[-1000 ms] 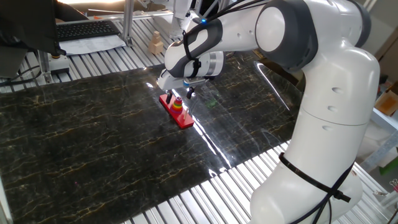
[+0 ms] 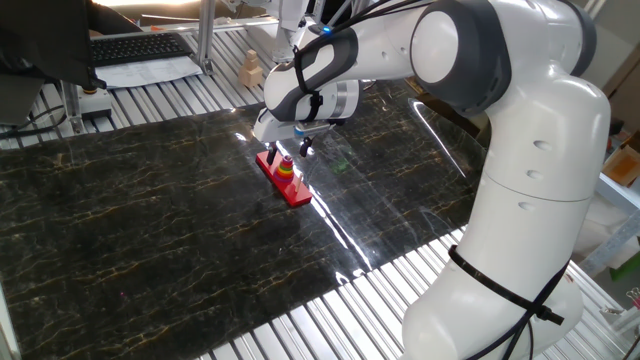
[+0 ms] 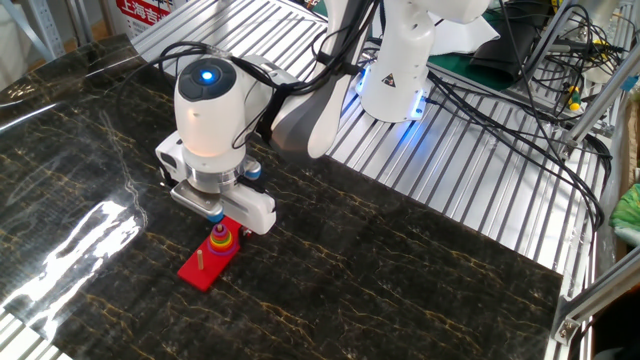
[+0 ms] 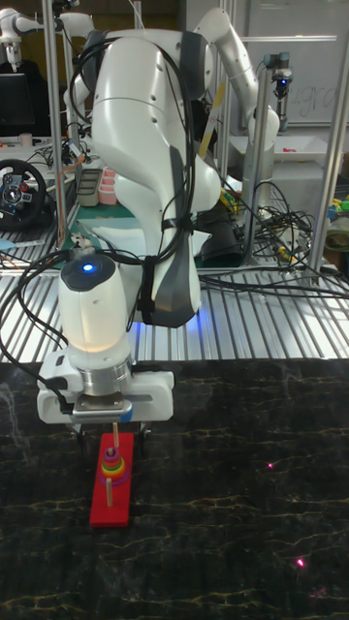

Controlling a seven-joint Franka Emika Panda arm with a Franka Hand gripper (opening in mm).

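A red board [image 2: 298, 197] lies flat on the dark marbled tabletop. Stacked rings in yellow, red, purple and other colours [image 2: 285, 172] sit around its middle, forming a small cone. Toward one end of the board a bare wooden peg [image 3: 200, 260] stands upright. Another thin peg [image 4: 115, 435] shows behind the cone, close under the hand. My gripper [image 2: 289, 154] is open above the board, one dark finger [image 2: 271, 157] on each side of it. No object shows between the fingers. The hand partly covers the board's far end in exterior view 2.
Wide stretches of the marbled tabletop [image 2: 130, 230] are bare around the board. A wooden block figure [image 2: 250, 69] and a keyboard [image 2: 140, 47] lie beyond the tabletop on the slatted metal surface. Loose cables [image 3: 520, 140] run near the robot's base.
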